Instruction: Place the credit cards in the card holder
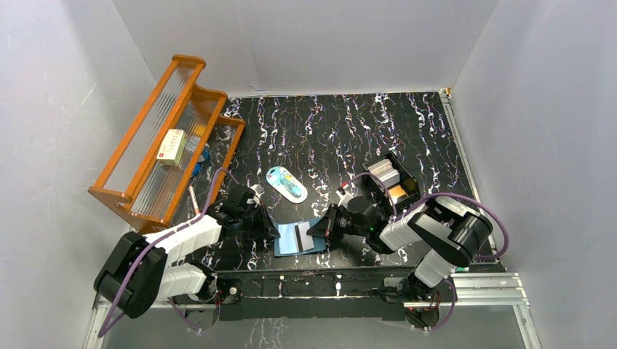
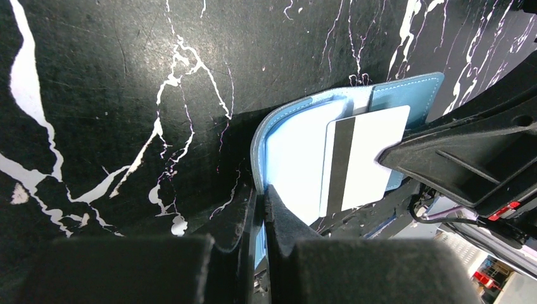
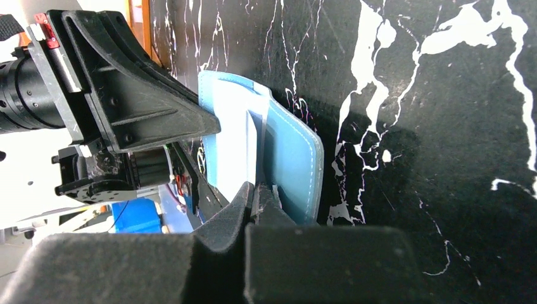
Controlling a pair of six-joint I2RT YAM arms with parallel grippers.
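Note:
A blue card holder [image 2: 405,95] lies spread open at the table's front edge, light blue inside. My left gripper [image 1: 272,234] is shut on its left edge, the cover [image 2: 258,149] pinched between the fingertips. Over the holder's right half is a white card with a black stripe [image 2: 364,158]. My right gripper [image 1: 317,230] is shut on the card's right edge; in the right wrist view the card appears as a thin white sliver [image 3: 251,145] running down to the fingertips. From the left, the card's striped end shows with its corners, over the pale inner panel.
A black box [image 1: 412,190] with white and orange contents stands beyond my right arm. A packaged turquoise item [image 1: 287,184] lies behind the holder. On the left is a wooden rack [image 1: 190,91] with a small carton [image 1: 172,147]. The table's far middle is clear.

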